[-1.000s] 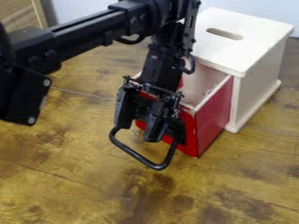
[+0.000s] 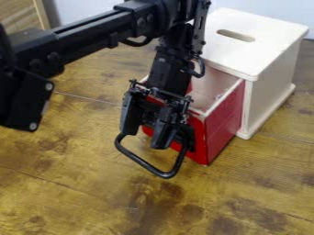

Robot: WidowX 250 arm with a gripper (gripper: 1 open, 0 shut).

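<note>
My black gripper (image 2: 157, 124) hangs at the front of a red drawer (image 2: 223, 132) in a white cabinet (image 2: 266, 64), covering part of it. A black loop-shaped handle sticks out from the front of the drawer. Whether the fingers are open or shut, and what is between them, I cannot tell, as the dark parts overlap. The drawer's pale inside shows behind the gripper.
The white cabinet has a slot in its top and stands at the upper right. Bare wooden floor (image 2: 73, 184) fills the left and front.
</note>
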